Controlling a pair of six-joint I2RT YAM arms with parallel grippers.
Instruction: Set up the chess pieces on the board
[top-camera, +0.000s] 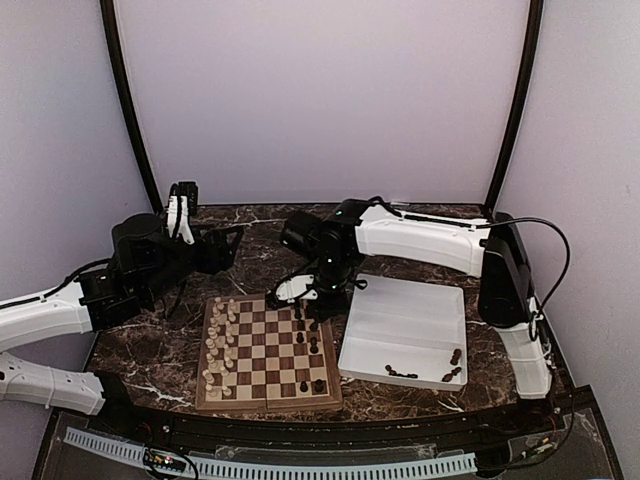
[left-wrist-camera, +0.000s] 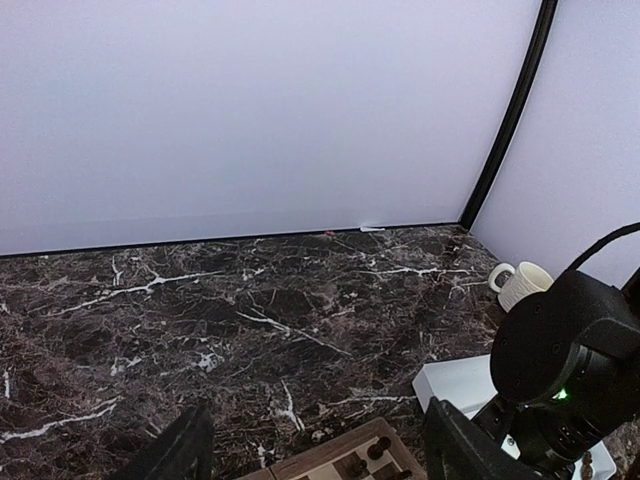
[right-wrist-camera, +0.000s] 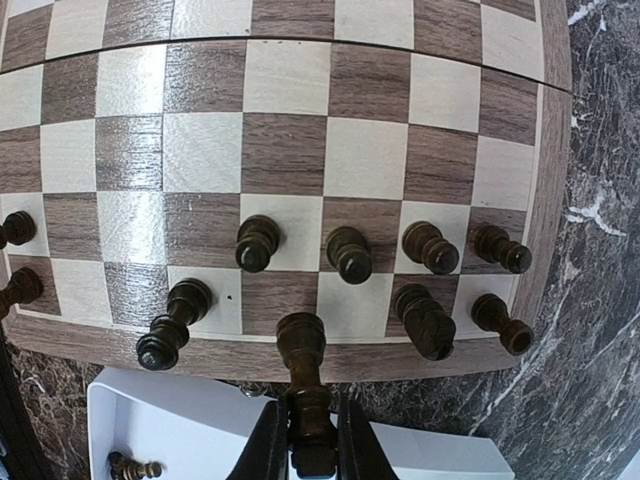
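The chessboard lies on the marble table, light pieces in two rows along its left side. Dark pieces stand along its right side, with gaps in both rows. In the right wrist view, my right gripper is shut on a dark chess piece, whose base points over a dark square in the edge row. Whether that base touches the board I cannot tell. A dark knight and a rook stand to its right. My left gripper is open and empty, left of the board.
A white tray sits right of the board, with several dark pieces lying at its near end. A white mug stands at the back right. Behind the board the table is clear.
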